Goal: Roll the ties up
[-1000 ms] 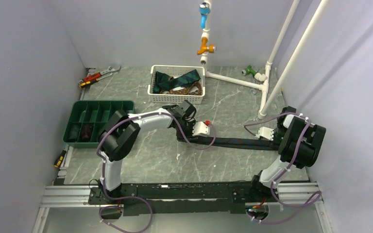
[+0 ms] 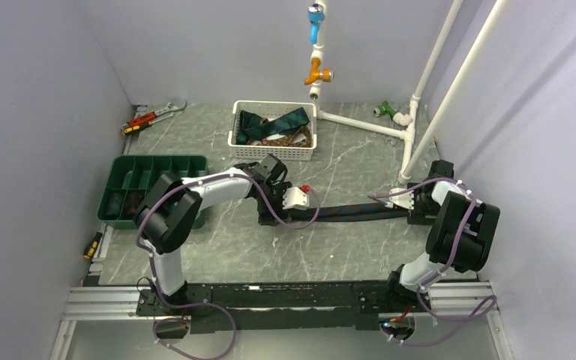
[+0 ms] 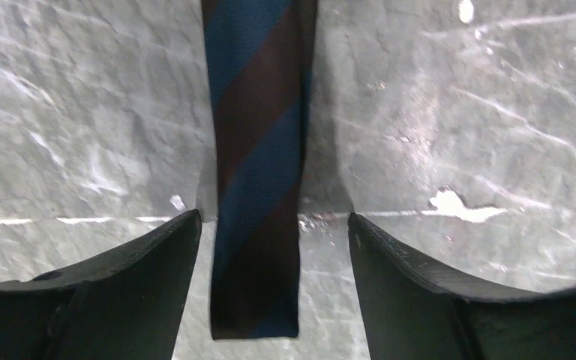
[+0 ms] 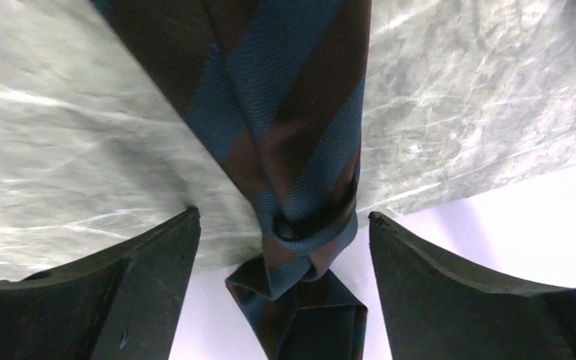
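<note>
A dark blue and brown striped tie [image 2: 352, 212] lies stretched across the counter from the middle to the right edge. In the left wrist view its flat narrow end [image 3: 255, 255] lies between the fingers of my open left gripper, apart from both. My right gripper is open around a bunched, folded part of the tie [image 4: 307, 187] at the counter's edge, with more cloth hanging past it.
A white basket [image 2: 271, 152] of ties stands behind the left arm. A green divided tray [image 2: 153, 160] is at left, white pipes [image 2: 364, 124] at the back right, and tools [image 2: 150, 118] at the back left. The front middle is clear.
My left gripper has moved leftward along the tie. My right gripper shifted toward the back, and the tie's right part moved slightly.
</note>
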